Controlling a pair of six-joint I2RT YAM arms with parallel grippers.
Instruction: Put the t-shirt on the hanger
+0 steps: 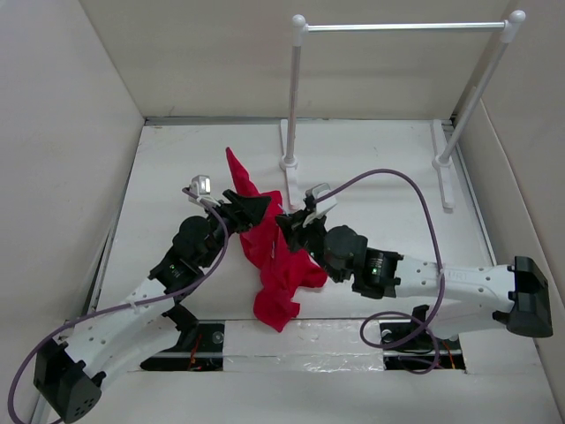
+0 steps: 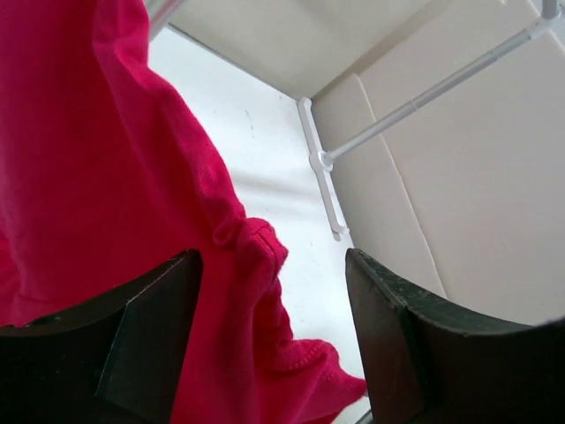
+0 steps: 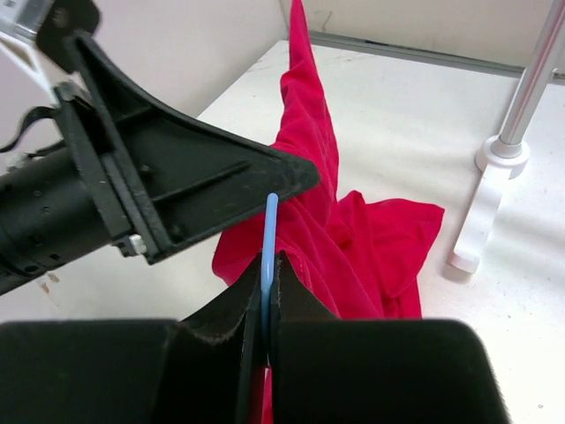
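The red t-shirt [image 1: 281,291] hangs bunched below both grippers, its tip rising at back left in the top view; it fills much of the left wrist view [image 2: 106,212]. My left gripper is open, with a folded edge of red cloth between and beyond its fingers. My right gripper is shut on a thin light-blue piece [image 3: 269,230], apparently part of the hanger, which stands upright in front of the shirt. The left gripper's black housing is just beyond it in the right wrist view. The rest of the blue piece is hidden.
A white rack with a metal rail [image 1: 402,26] stands at the back right, its left foot [image 3: 477,221] just beside the shirt. The floor at far left and beneath the rail is clear. Walls enclose the sides and back.
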